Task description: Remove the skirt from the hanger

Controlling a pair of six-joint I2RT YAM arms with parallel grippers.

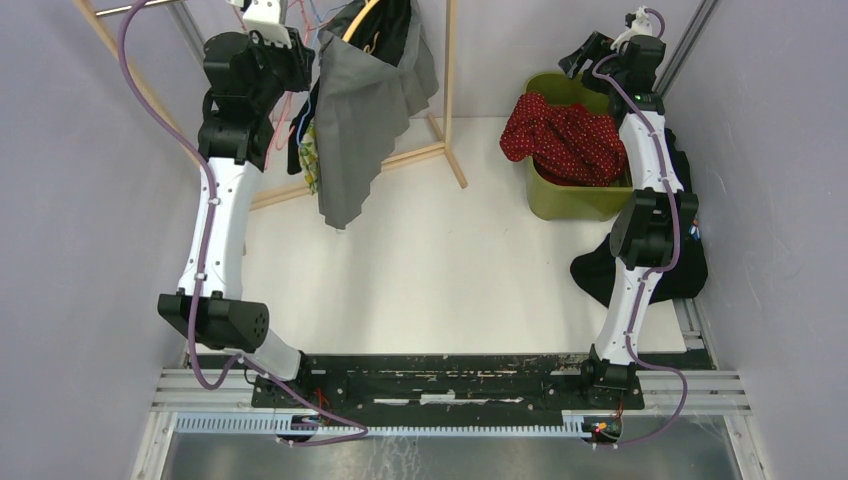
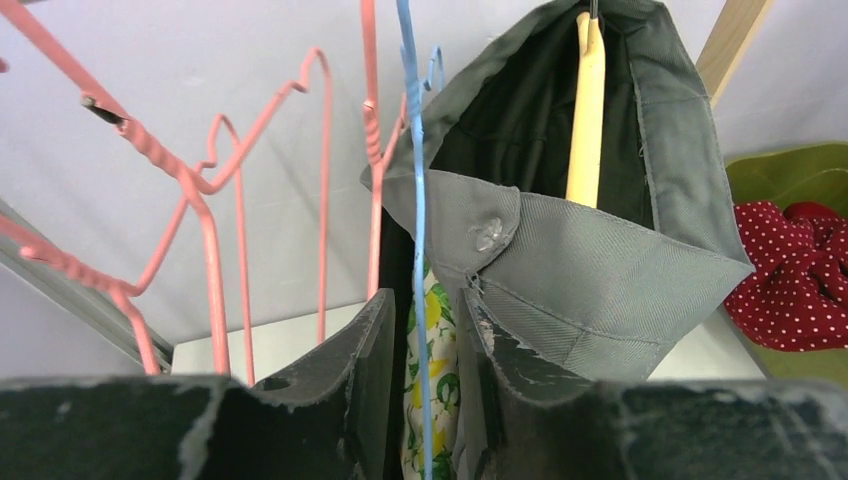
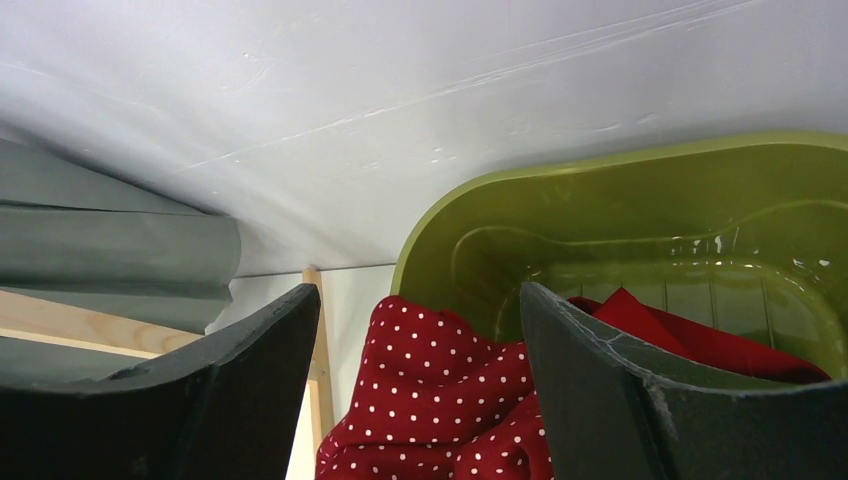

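A grey skirt (image 1: 365, 130) hangs on a yellow hanger (image 2: 585, 120) at the rack, its waistband with a button folded down in the left wrist view. My left gripper is part open just in front of it, with a blue hanger wire (image 2: 418, 200) running between its fingers; whether it touches cloth is unclear. My right gripper stands open over the green bin, above a red dotted cloth (image 3: 430, 400).
Pink hangers (image 2: 210, 250) and a floral cloth (image 2: 410, 410) hang beside the skirt. The wooden rack (image 1: 448, 80) stands at the back. A black cloth (image 1: 590, 275) lies under the right arm. The middle floor is clear.
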